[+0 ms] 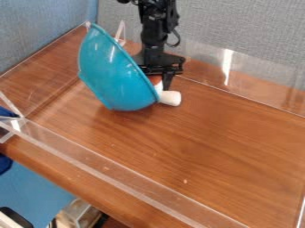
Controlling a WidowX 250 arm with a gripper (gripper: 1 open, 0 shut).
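Note:
A glossy turquoise bowl or pan (113,76) is held tilted up on its side over the back left of the wooden table. Behind its right edge my black gripper (158,76) points down, its fingertips mostly hidden by the bowl. A small white cylindrical piece (169,97) with some red beside it sticks out at the bowl's lower right. The gripper looks shut on something there, but the exact contact is hidden.
The wooden table (202,160) is clear at the front and right. Clear low walls (226,71) line its edges, with a grey padded wall behind. A blue object (5,119) is at the left edge.

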